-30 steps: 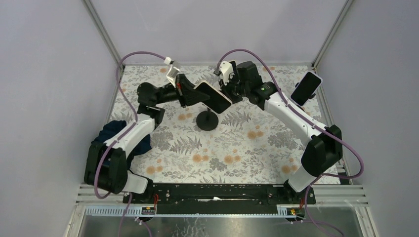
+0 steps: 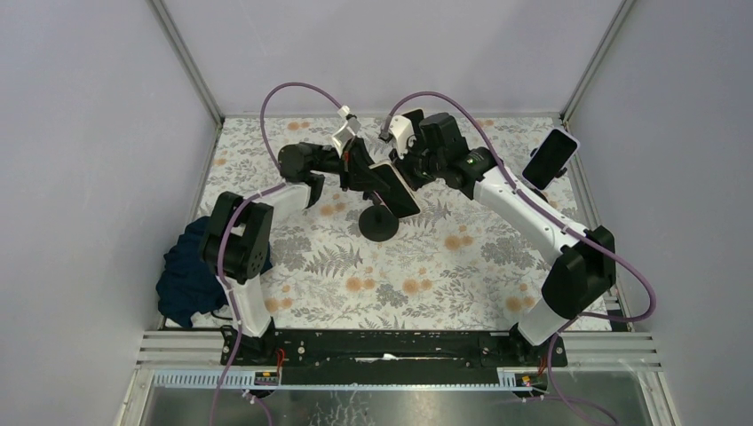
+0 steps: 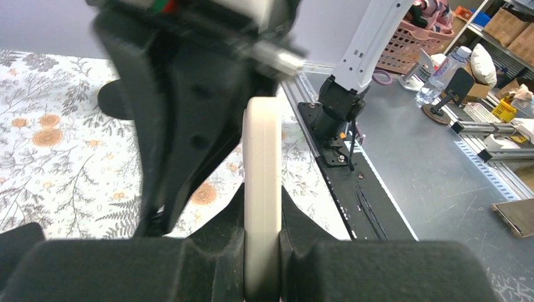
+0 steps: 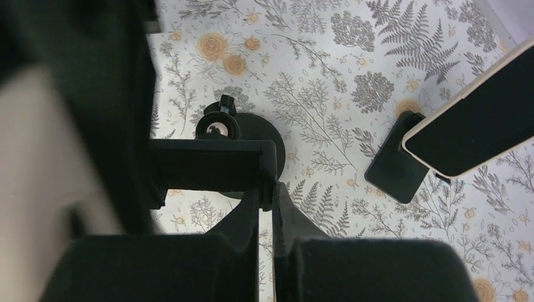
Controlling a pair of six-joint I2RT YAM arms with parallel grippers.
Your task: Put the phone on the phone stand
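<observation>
My left gripper [image 2: 364,177] is shut on a phone [image 2: 399,197] with a light frame, over a black phone stand [image 2: 378,226] near the table's middle. In the left wrist view the phone [image 3: 262,182] is edge-on between the fingers. My right gripper [image 2: 407,164] is beside it; in the right wrist view its fingertips are shut on the dark holder plate of the stand [image 4: 208,163]. A large blurred shape fills that view's left side. Whether the held phone touches the stand I cannot tell.
Another phone [image 2: 550,158] on a stand is at the right. A second stand [image 4: 391,170] shows beside it in the right wrist view. Dark cloth [image 2: 186,275] lies at the left. The front of the patterned table [image 2: 391,293] is clear.
The left arm moved right over the stand with the phone, and the phone tilted more steeply. The right arm moved slightly toward the front.
</observation>
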